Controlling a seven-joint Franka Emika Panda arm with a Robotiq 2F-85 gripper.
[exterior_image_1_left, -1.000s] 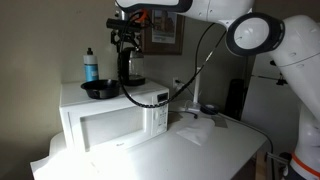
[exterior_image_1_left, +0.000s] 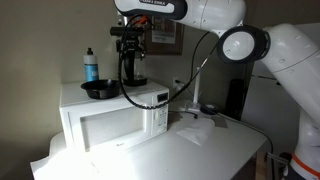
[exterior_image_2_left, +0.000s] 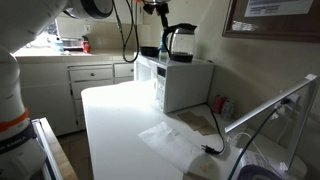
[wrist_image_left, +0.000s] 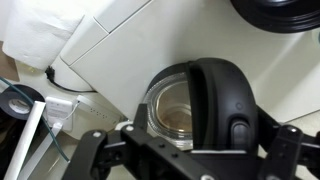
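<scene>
A glass carafe with a large black handle (wrist_image_left: 222, 105) stands on top of the white microwave (exterior_image_1_left: 112, 128). In the wrist view, its clear body (wrist_image_left: 172, 108) shows left of the handle. My gripper is open above the carafe, its fingers apart on either side of the handle in that view. From the side, the gripper (exterior_image_1_left: 126, 36) hangs at the height of the carafe's top, pointing down. Whether the fingers touch the handle cannot be told.
Left of the carafe on the microwave sit a black pan (exterior_image_1_left: 100, 90) and a blue bottle (exterior_image_1_left: 91, 70). A white cloth (exterior_image_2_left: 170, 143) and a cable lie on the table. The table's front part (exterior_image_2_left: 115, 135) is clear.
My gripper has come down slightly over the carafe during the last second. The carafe, pan and bottle look unmoved.
</scene>
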